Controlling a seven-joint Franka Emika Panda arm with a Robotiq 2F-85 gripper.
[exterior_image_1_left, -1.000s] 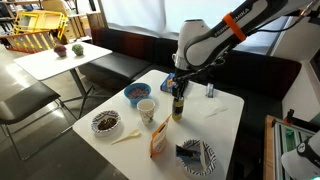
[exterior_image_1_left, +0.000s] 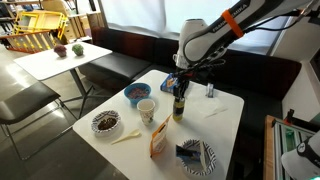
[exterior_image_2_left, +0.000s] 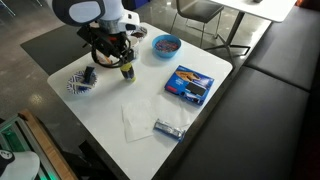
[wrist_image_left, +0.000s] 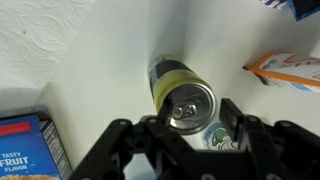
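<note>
A yellow can with a dark band (exterior_image_1_left: 178, 107) stands upright on the white table. From above, its round silver top (wrist_image_left: 187, 107) and yellow side show in the wrist view. My gripper points down over the can, its fingers apart on either side of the top. A narrow gap seems to show at each side, though contact is hard to judge. In exterior view 2 the can (exterior_image_2_left: 128, 71) is right under the gripper (exterior_image_2_left: 124, 58), whose fingertips partly overlap it.
Close to the can are an orange-and-white bag (exterior_image_1_left: 159, 138), a white cup (exterior_image_1_left: 146, 108) and a blue bowl (exterior_image_2_left: 166, 46). A blue fruit-snack box (exterior_image_2_left: 187, 85), white paper (exterior_image_2_left: 148, 120) and a silver cylinder (exterior_image_2_left: 170, 130) lie farther off. A striped bowl (exterior_image_1_left: 195, 157) sits at the front.
The can and the other table items stay in place.
</note>
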